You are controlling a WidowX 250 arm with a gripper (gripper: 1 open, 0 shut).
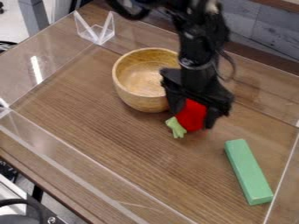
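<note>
The black gripper (195,98) hangs low over a red object (191,117), its fingers spread on either side of it and partly covering it. A pale green piece (177,127) sticks out from the red object toward the front left. Whether the fingers touch the red object cannot be told.
A tan bowl (132,72) sits just left of the gripper. A green block (246,171) lies at the right front. A clear plastic item (97,26) stands at the back left. The left and front of the wooden table (87,153) are otherwise clear.
</note>
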